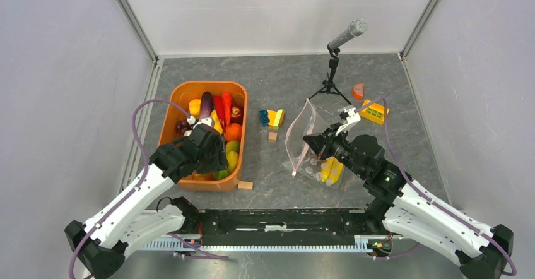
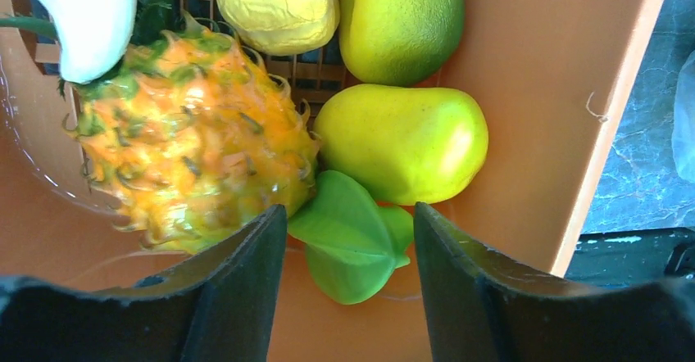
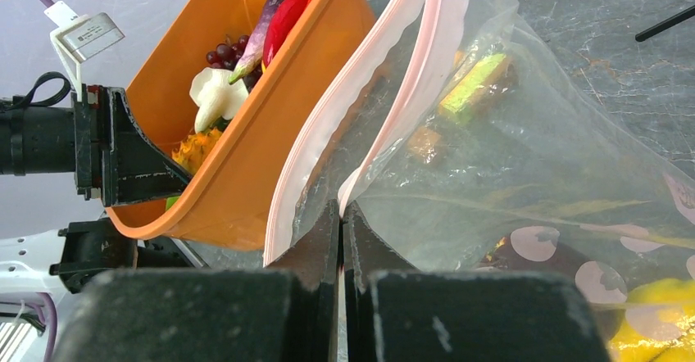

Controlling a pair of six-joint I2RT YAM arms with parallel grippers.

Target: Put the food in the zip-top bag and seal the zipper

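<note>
The orange bin [image 1: 240, 165] holds plastic food. In the left wrist view my left gripper is part open over a green star-shaped fruit [image 2: 348, 247], beside a yellow-green mango [image 2: 400, 143] and a spiky orange-yellow fruit [image 2: 193, 137]. The clear zip top bag [image 1: 296, 146], with pink zipper and something yellow inside, lies right of the bin. My right gripper is shut at the zipper edge, the pink strip between its fingertips.
Toy blocks [image 1: 272, 118] and small wooden pieces sit between bin and bag. A microphone on a tripod [image 1: 331, 86] stands behind the bag, a yellow object [image 1: 373, 113] to its right.
</note>
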